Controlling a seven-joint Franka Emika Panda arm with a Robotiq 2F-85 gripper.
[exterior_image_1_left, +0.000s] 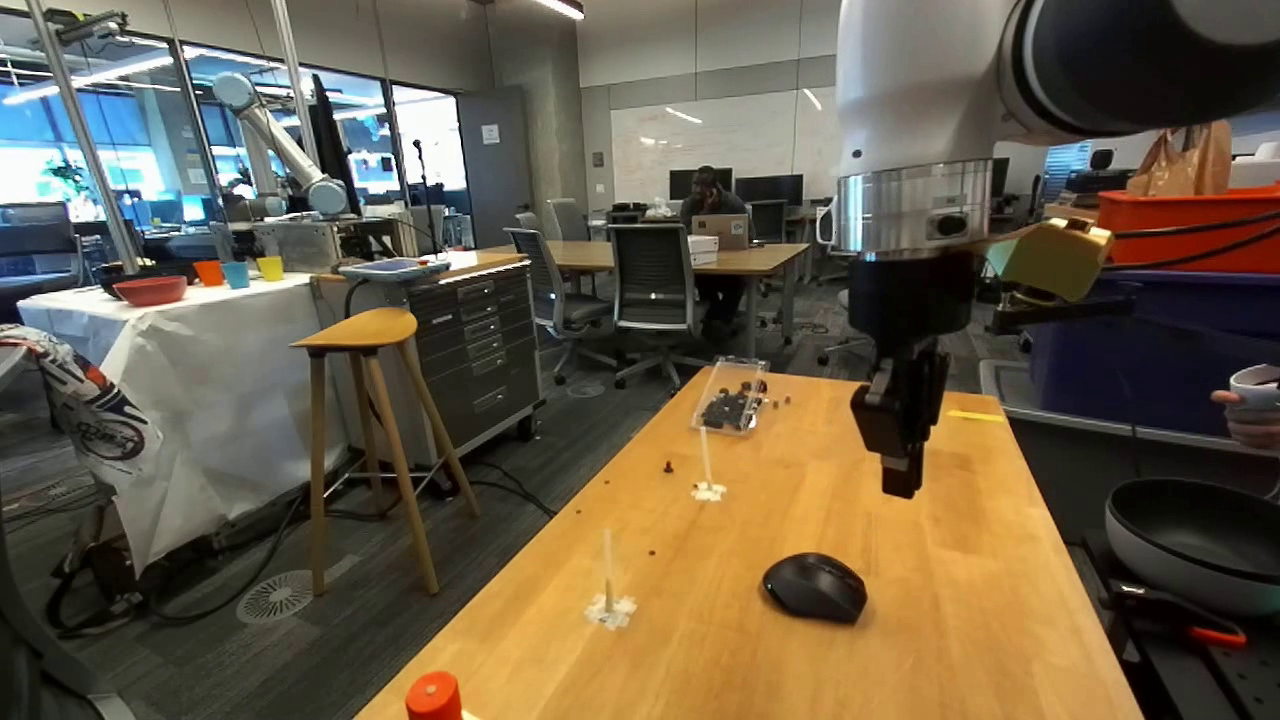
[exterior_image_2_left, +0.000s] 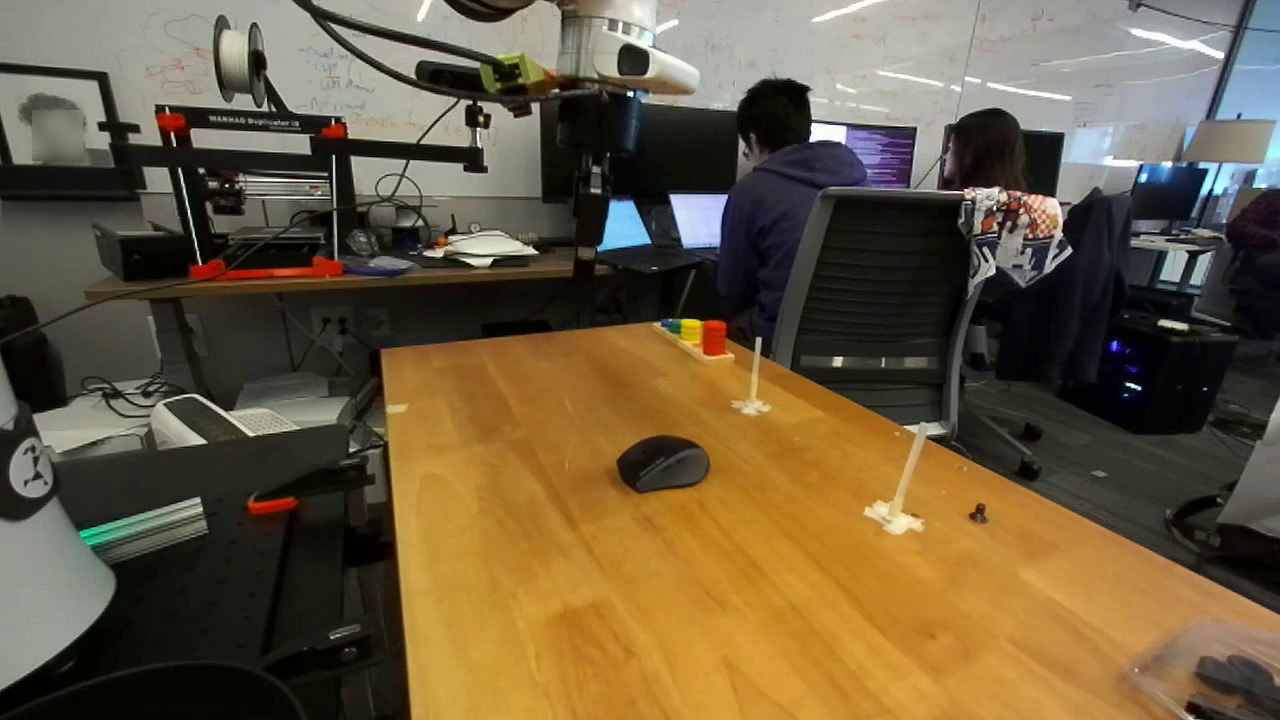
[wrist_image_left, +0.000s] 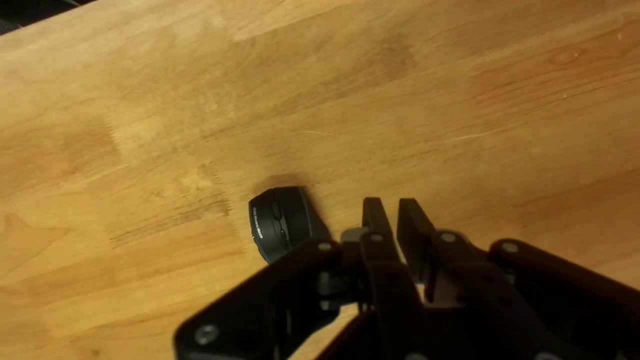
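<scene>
A black computer mouse lies on the wooden table. It also appears as the dark mouse near mid-table in the second exterior view. My gripper hangs pointing down, well above the tabletop and clear of the mouse. From the wrist, the front of the mouse shows left of the fingertips, while its rear is covered by the gripper's linkage. A narrow gap separates the two fingers, and only bare table shows through it.
Two thin upright sticks are taped to the table, one stick nearer the clear box of dark parts. A colourful block toy sits at one table end. Beside the table is a dark pan.
</scene>
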